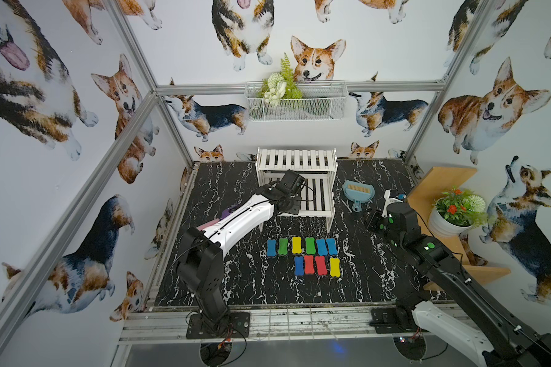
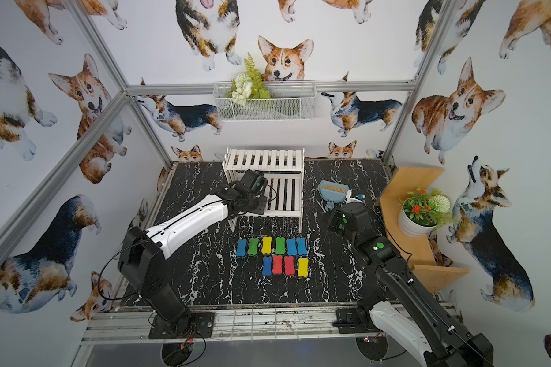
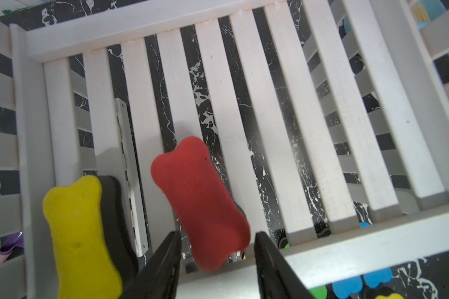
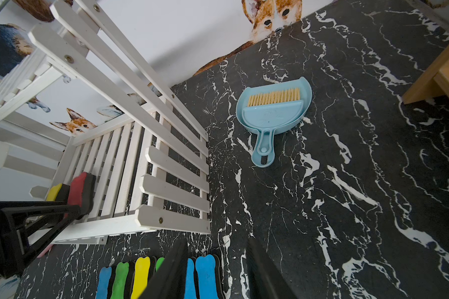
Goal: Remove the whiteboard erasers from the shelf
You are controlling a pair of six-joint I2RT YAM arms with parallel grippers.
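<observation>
Two erasers lie on the lower tier of the white slatted shelf (image 3: 284,124): a red eraser (image 3: 199,199) and, to its left in the left wrist view, a yellow eraser (image 3: 79,234) with a dark base. My left gripper is open over the red eraser's near end, with gaps visible between that end and the fingertips on both sides. Several blue, green, yellow and red erasers rest in two rows on the table before the shelf, among them a yellow eraser (image 1: 335,267). Right of the shelf, my right gripper is open and empty.
A blue dustpan with brush (image 4: 272,107) lies right of the shelf. Farther right stands a wooden stand (image 1: 440,183) with a potted plant (image 1: 450,217). A wire basket (image 1: 297,109) hangs on the back rail. Table space between dustpan and front edge is mostly clear.
</observation>
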